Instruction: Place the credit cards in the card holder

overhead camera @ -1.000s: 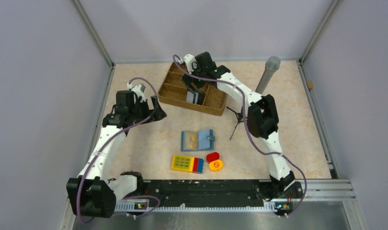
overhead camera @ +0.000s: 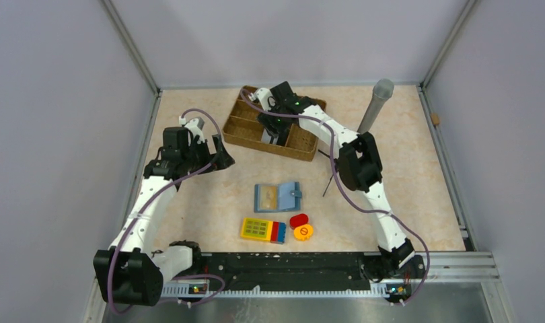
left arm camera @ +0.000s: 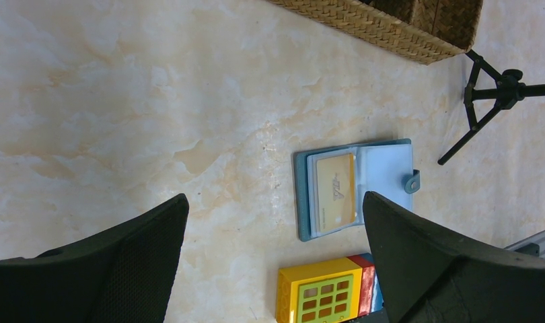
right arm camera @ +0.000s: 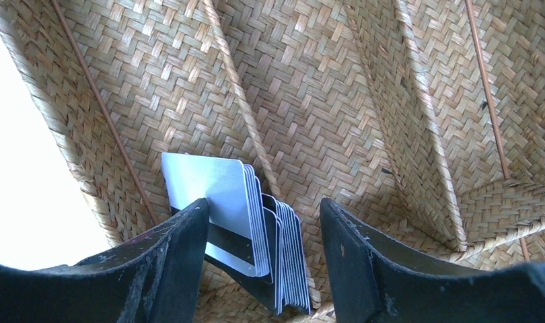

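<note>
A stack of silver-blue and dark credit cards [right arm camera: 206, 178] leans on edge inside a compartment of the woven basket [overhead camera: 256, 148]. My right gripper reaches down into that compartment, its fingers on either side of the stack. The left finger [right arm camera: 179, 235] overlaps the cards, while a gap shows between them and the right finger. Open on the table lies the blue card holder [overhead camera: 289, 195], a gold-toned card face [left arm camera: 335, 192] showing in its left half. Off to the holder's left, my left gripper hangs open and empty.
A yellow toy block [overhead camera: 258, 229] and red and orange pieces [overhead camera: 303, 233] lie in front of the holder. A tripod base [left arm camera: 509, 89] with a grey cylinder [overhead camera: 376, 105] stands right of the basket. Bare table stretches across the left and far right.
My right gripper has lowered and shifted toward the near side, coming down over the cards in the basket. The left arm has stayed still.
</note>
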